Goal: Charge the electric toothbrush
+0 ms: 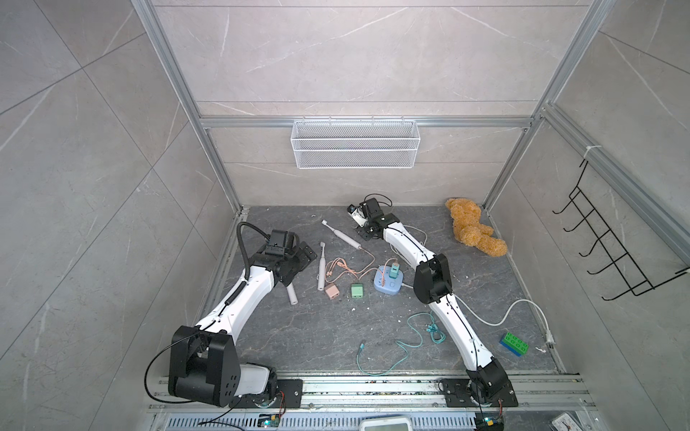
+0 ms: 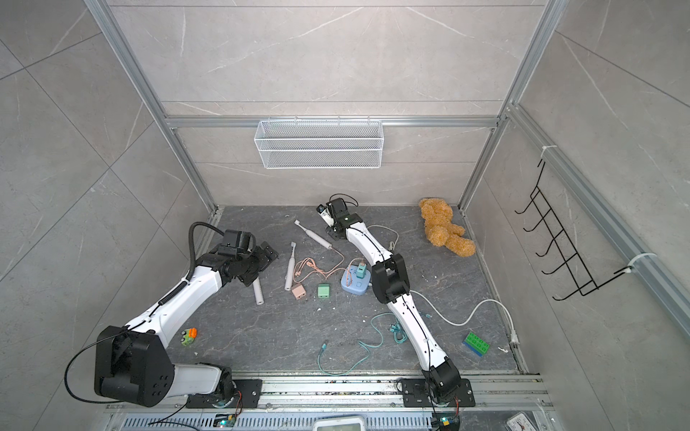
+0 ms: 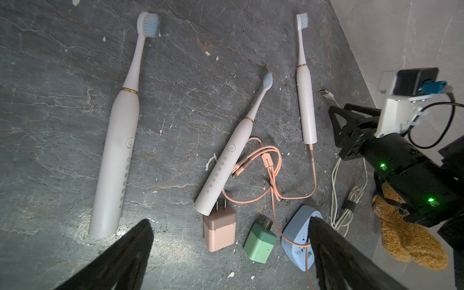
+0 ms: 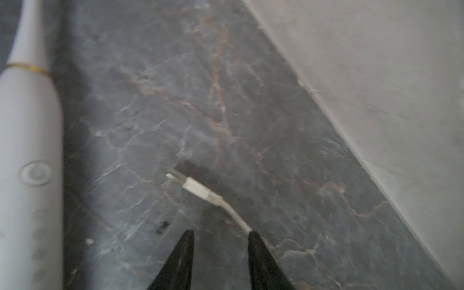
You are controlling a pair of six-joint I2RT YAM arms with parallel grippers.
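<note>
Three white electric toothbrushes lie on the floor, the left one (image 3: 114, 164), middle one (image 3: 222, 166) and far one (image 3: 305, 104), which has a pink cable at its base. My left gripper hangs open above them, empty. At the back, beside the far toothbrush, my right gripper is low over a white cable plug (image 4: 198, 189), fingers apart with nothing held; the cord runs behind a fingertip. A pink adapter (image 3: 220, 227), a green adapter (image 3: 258, 244) and pink cables (image 3: 273, 178) lie nearby.
A blue power strip (image 1: 388, 283) is at centre right. A teddy bear (image 1: 470, 226) lies at back right; teal cable (image 1: 402, 359) and green-blue block (image 1: 514, 343) at front. A wire basket (image 1: 355, 143) hangs on the back wall.
</note>
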